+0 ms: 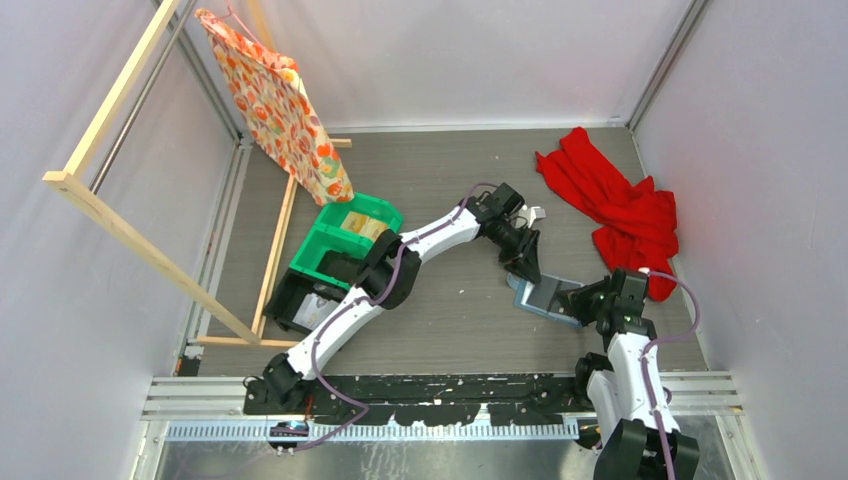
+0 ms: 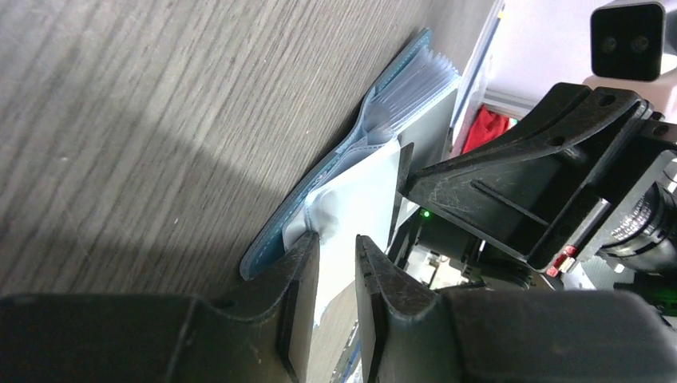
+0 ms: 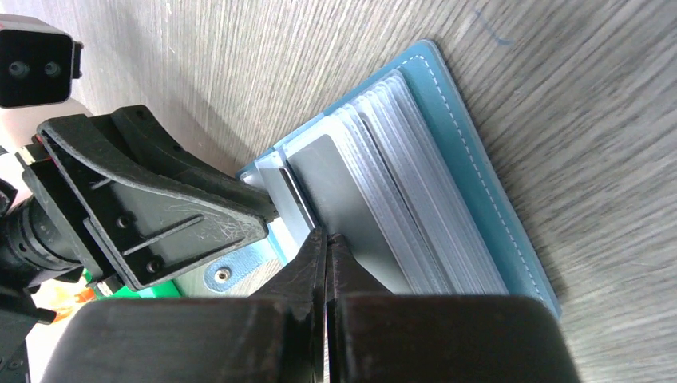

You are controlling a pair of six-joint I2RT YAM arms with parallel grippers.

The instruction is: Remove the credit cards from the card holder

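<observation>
The blue card holder (image 1: 548, 312) lies opened on the table between both grippers. Its clear sleeves (image 3: 411, 191) are stacked, with a dark grey card (image 3: 339, 187) in the sleeve on top. My right gripper is shut, its fingertips pinching the edge of a thin dark card, over a narrow sleeve edge. My left gripper is at the holder's left end. A strip of gap shows between its fingers, with a white sleeve face (image 2: 351, 211) behind and partly between them; whether they clamp it is hidden.
The two grippers stand very close together over the holder. A red cloth (image 1: 620, 205) lies behind the right arm. Green and black bins (image 1: 318, 243) sit at the left beside a wooden frame (image 1: 275, 255). Bare table (image 1: 440, 320) lies left of the holder.
</observation>
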